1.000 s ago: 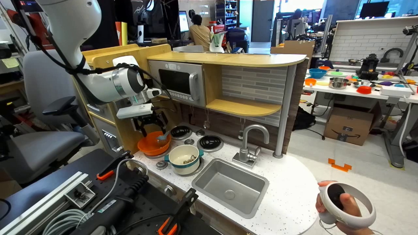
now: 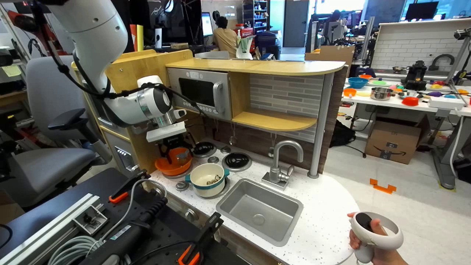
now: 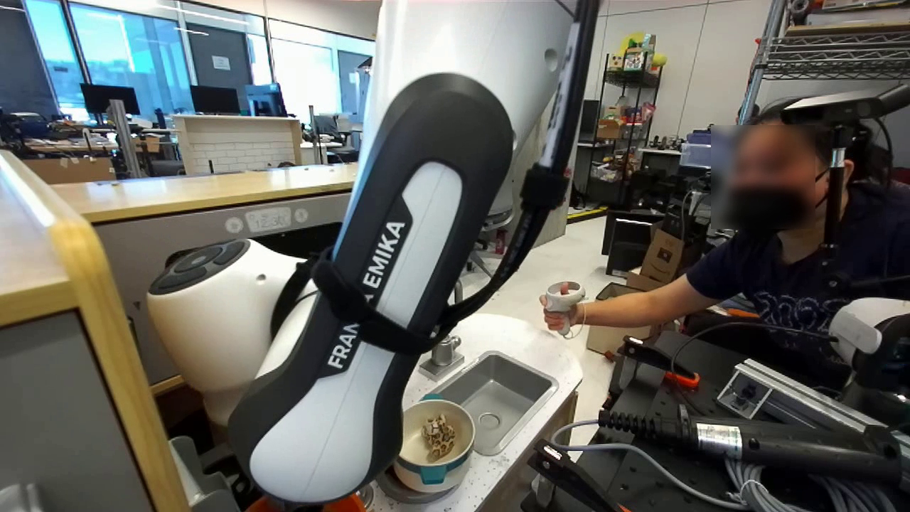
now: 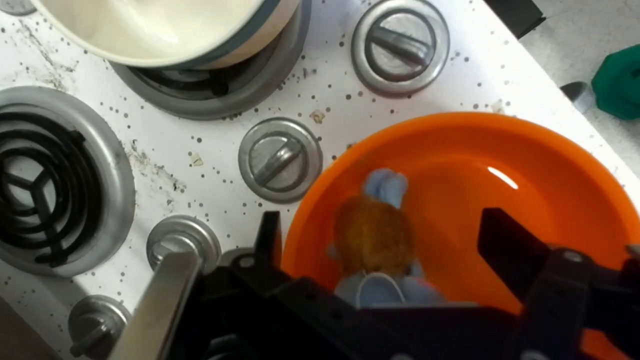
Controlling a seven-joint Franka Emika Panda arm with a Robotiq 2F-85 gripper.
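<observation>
A plush toy (image 4: 373, 237) with a brown middle and grey-blue ends lies inside the orange bowl (image 4: 456, 135) in the wrist view. My gripper is open over the bowl. One finger stands to each side of the toy, with a gap on both sides; whether the tips reach down to its level cannot be told. In exterior view 1 the orange bowl (image 2: 166, 168) rests on the stove's front left burner, under the dark gripper, with part of the toy showing. The arm hides most of the bowl in exterior view 2.
Beside the bowl, a cream pot (image 2: 205, 177) with teal handles holds small brownish pieces (image 3: 439, 436). Stove knobs (image 4: 280, 159) stick up close by. A microwave (image 2: 199, 92) hangs above the back burners. To the right are the sink (image 2: 260, 211) and tap (image 2: 279, 163); the far counter is clear.
The arm has come down, bringing my gripper lower over the orange bowl. The hand-held controller at the right has shifted left. Pot and bowl stay in place.
</observation>
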